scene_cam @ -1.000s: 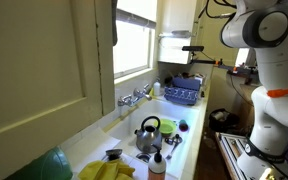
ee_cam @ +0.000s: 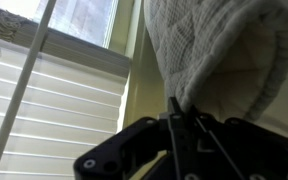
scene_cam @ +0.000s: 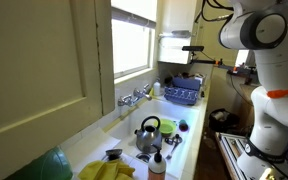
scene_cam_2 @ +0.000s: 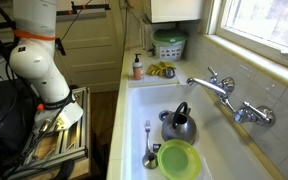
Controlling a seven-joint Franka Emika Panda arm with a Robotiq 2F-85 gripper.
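Observation:
In the wrist view my gripper is shut on a pale grey-white cloth [ee_cam: 219, 45]. The cloth bunches at the fingertips and spreads upward and to the right, with folds hanging over the fingers. Neither exterior view shows the gripper; the white arm [scene_cam: 272, 107] rises past the upper right edge in exterior view 1. Window blinds [ee_cam: 44, 120] fill the left of the wrist view.
The white sink [scene_cam_2: 134, 97] holds a grey kettle [scene_cam_2: 178, 123], a green bowl [scene_cam_2: 179, 160] and utensils. A faucet [scene_cam_2: 206, 86] reaches over it. On the counter are a soap bottle [scene_cam_2: 137, 68], a yellow cloth [scene_cam: 106, 171] and a green container [scene_cam: 44, 165].

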